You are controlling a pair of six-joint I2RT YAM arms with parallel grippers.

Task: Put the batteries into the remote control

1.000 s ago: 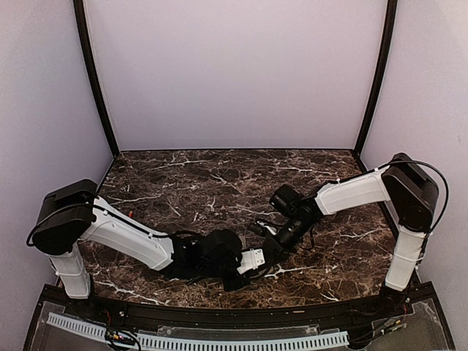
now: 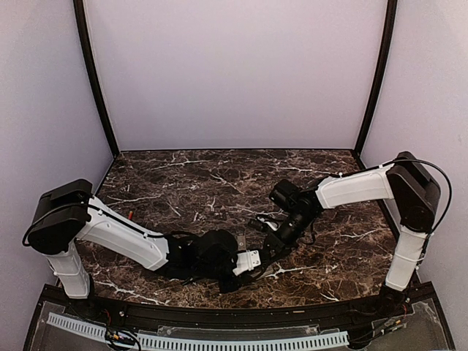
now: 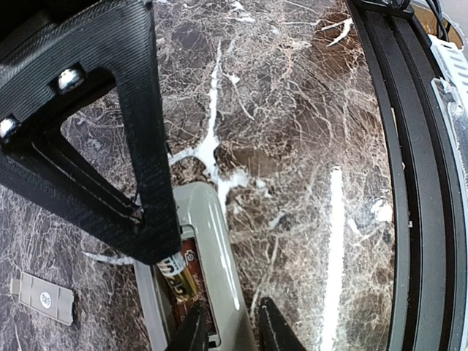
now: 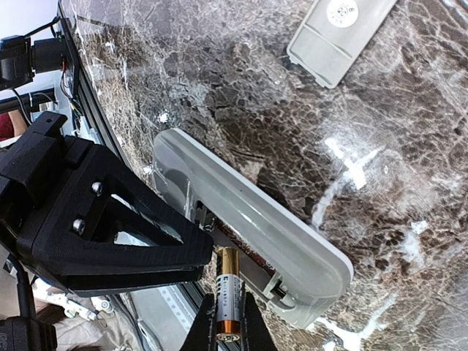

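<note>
The grey remote (image 3: pixel 216 241) lies back up on the marble table, its battery bay (image 4: pixel 245 245) uncovered. A battery in black and copper is held by my right gripper just over the bay; the left wrist view shows it at the bay too (image 3: pixel 179 274). My left gripper is low by the remote's near end, its fingertips at the bottom edge of that view; how far it is open is hard to tell. In the top view both grippers (image 2: pixel 252 267) meet over the remote, mostly hiding it.
The grey battery cover (image 3: pixel 44 296) (image 4: pixel 336 36) lies on the table beside the remote. The black front rail (image 3: pixel 409 219) runs close by. The back of the table (image 2: pixel 219 175) is clear.
Both arms have shifted very slightly in the top view, the right one a little upward; otherwise little differs.
</note>
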